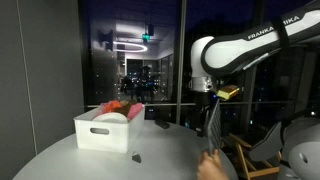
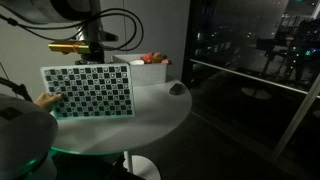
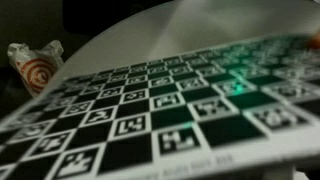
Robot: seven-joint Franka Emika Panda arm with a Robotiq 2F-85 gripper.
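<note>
A black-and-white calibration board (image 2: pixel 90 92) is held up by a person's hand (image 2: pixel 47 100) at its left edge. In exterior view 1 the board (image 1: pixel 214 128) shows almost edge-on, above the hand (image 1: pixel 211 166). My gripper (image 1: pixel 212 98) is at the board's upper end there, small and dark; whether its fingers touch the board is unclear. The board (image 3: pixel 150 115) fills most of the wrist view, tilted and slightly blurred, with a green glow on it. My fingers do not show clearly in any view.
On the round pale table (image 1: pixel 180 150) stands a white bin (image 1: pixel 108 135) holding red and other coloured items. A small dark object (image 2: pixel 178 88) lies near the table's edge. A white bag with a red target mark (image 3: pixel 38 68) is beyond the table. Much of the tabletop is bare.
</note>
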